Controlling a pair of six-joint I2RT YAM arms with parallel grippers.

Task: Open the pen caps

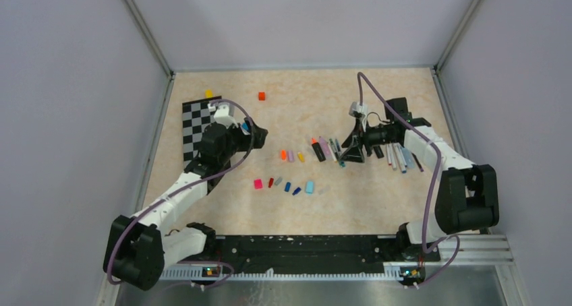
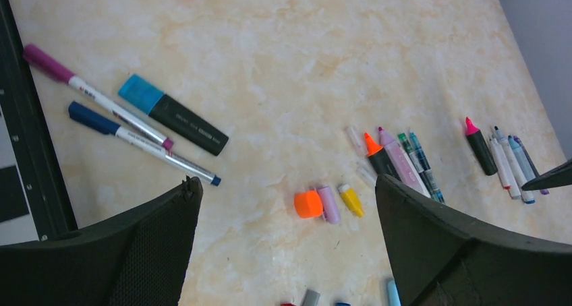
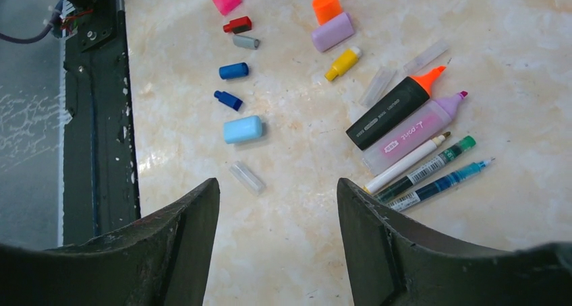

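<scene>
My left gripper is open above the table's left side, over capped markers: a blue marker (image 2: pixel 94 118), a purple marker (image 2: pixel 48 62) and a teal-capped highlighter (image 2: pixel 189 123). My right gripper is open, empty, right of an uncapped group: orange-tipped highlighter (image 3: pixel 386 114), pink marker (image 3: pixel 410 136), white marker (image 3: pixel 405 163), green pen (image 3: pixel 430 169) and blue pen (image 3: pixel 448 185). Loose caps lie in the middle, including an orange cap (image 3: pixel 327 7), lilac cap (image 3: pixel 331 32), yellow cap (image 3: pixel 342 65) and light blue cap (image 3: pixel 243 129).
A checkered board (image 1: pixel 192 127) lies at the left. More pens (image 1: pixel 398 159) lie at the right beneath the right arm. An orange piece (image 1: pixel 262 96) sits at the back. The front middle has scattered caps; bare table surrounds them.
</scene>
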